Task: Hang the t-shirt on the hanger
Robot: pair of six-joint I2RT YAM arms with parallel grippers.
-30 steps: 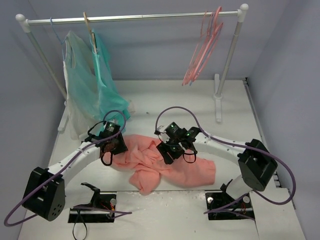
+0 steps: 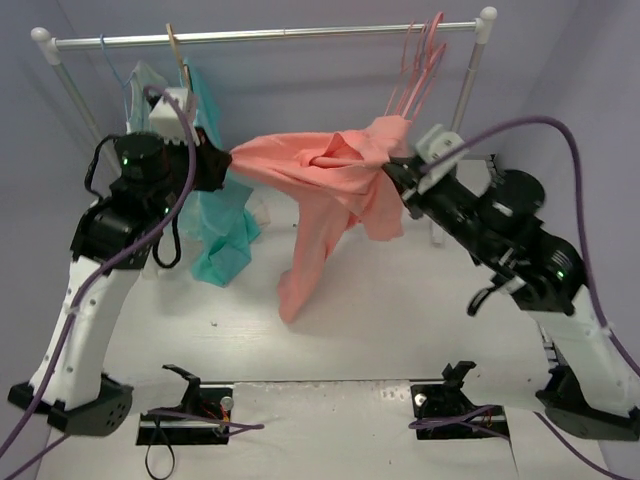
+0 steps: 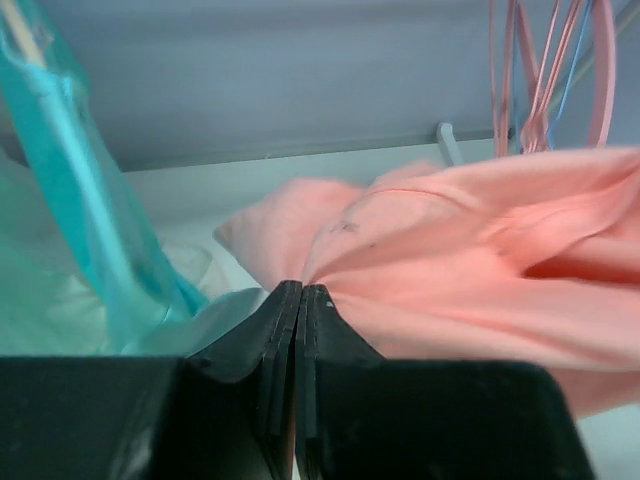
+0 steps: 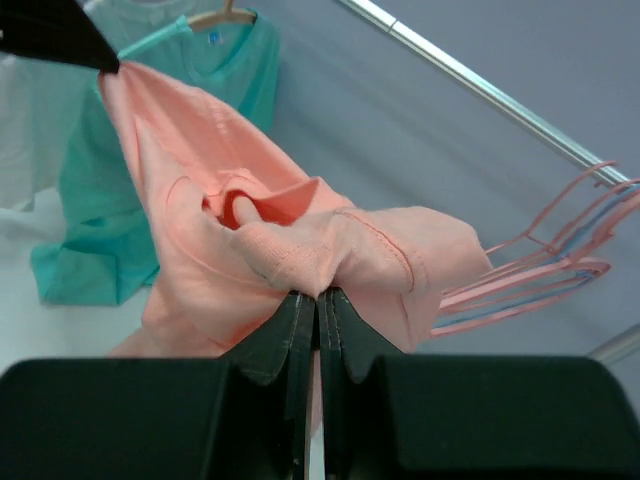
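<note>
The salmon-pink t shirt (image 2: 330, 180) hangs in the air, stretched between my two grippers, its lower part drooping over the table. My left gripper (image 2: 222, 160) is shut at its left end, pinching the pink cloth, as the top and right wrist views show. My right gripper is shut on a bunched fold at the other end. Pink hangers (image 4: 590, 230) hang at the right of the rail (image 2: 280, 33), behind the shirt.
Teal garments (image 2: 220, 240) and a pale one hang on hangers at the rail's left, beside my left gripper. The rail's right post (image 2: 465, 85) stands behind my right arm. The table (image 2: 240, 340) below is largely bare.
Both grippers have risen from the table toward the rail and spread apart, lifting and stretching the pink shirt, which lay crumpled on the table.
</note>
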